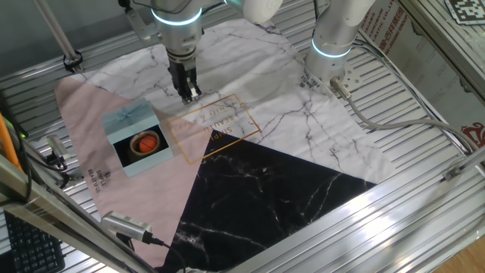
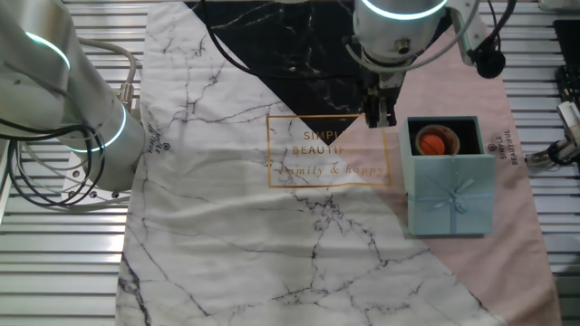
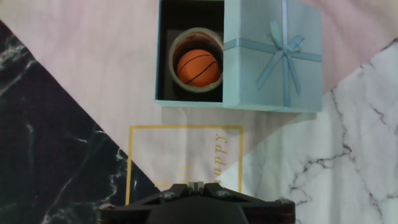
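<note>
A light blue gift box (image 1: 144, 167) sits on the pink part of the cloth. Its ribboned lid (image 3: 305, 81) covers one side, leaving the other side open. In that dark opening stands a small round cup (image 3: 176, 46), and an orange mini basketball (image 3: 198, 67) rests inside it. My gripper hangs beside the box, apart from it, over the cloth near the gold printed frame. Its fingertips meet in the wrist view, and nothing shows between them.
The marble-print cloth (image 1: 280, 182) is otherwise bare, with wide free room on its white and black parts. A grey device with a cable (image 1: 127, 226) sits by the near left edge. The arm's base (image 1: 327, 64) stands at the back right.
</note>
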